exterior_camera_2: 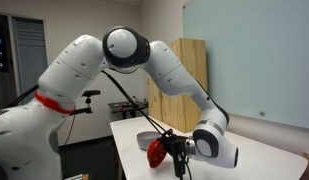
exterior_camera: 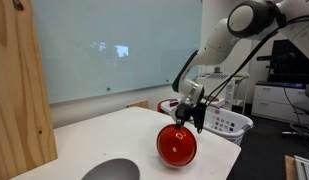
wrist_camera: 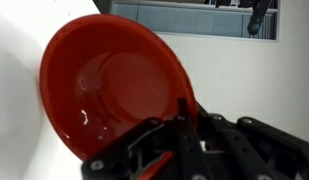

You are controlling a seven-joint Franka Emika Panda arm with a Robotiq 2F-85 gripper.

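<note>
A red bowl (exterior_camera: 176, 146) is tipped on its side, its round face toward the camera in exterior view 1. My gripper (exterior_camera: 184, 122) is shut on the bowl's upper rim. In the wrist view the red bowl (wrist_camera: 119, 85) fills the left half, and the dark fingers (wrist_camera: 184, 135) meet its near edge. Exterior view 2 shows the bowl (exterior_camera_2: 156, 153) hanging at the left of the gripper. Whether its lower edge touches the table cannot be told.
A grey bowl (exterior_camera: 112, 170) rests on the white table (exterior_camera: 94, 140) to the left. A white laundry basket (exterior_camera: 226, 122) stands behind the arm. A wooden panel (exterior_camera: 22, 80) rises at the far left. Bare table lies between panel and arm.
</note>
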